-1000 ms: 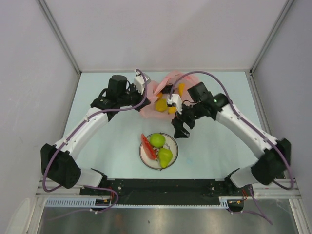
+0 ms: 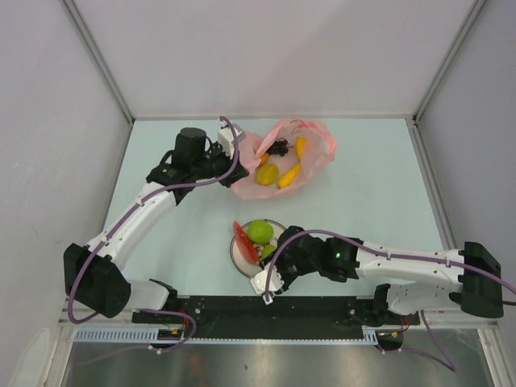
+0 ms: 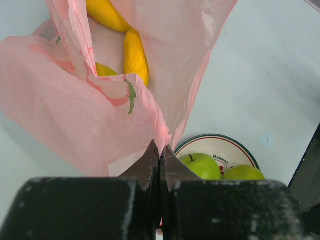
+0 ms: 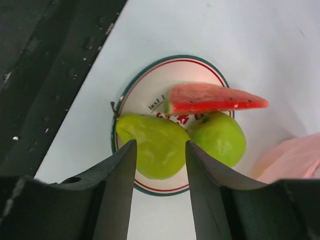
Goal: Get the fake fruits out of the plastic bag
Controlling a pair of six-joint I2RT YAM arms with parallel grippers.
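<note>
A pink plastic bag (image 2: 274, 184) lies open at the back; inside are yellow fruits (image 2: 290, 176), a yellow-green fruit (image 2: 267, 174) and a dark bunch (image 2: 278, 147). My left gripper is shut at the bag's near edge, where pink plastic rises at its tips. My right gripper is low over the plate (image 4: 150, 87), its fingers apart above a pear (image 4: 155, 155). The plate also holds a green apple (image 4: 220, 137) and a watermelon slice (image 4: 210, 98).
The pale table is clear at the right (image 2: 379, 185) and left. Its dark front edge (image 2: 266, 308) runs close below the plate.
My right arm has swung down from beside the bag to over the plate. The left arm has barely moved.
</note>
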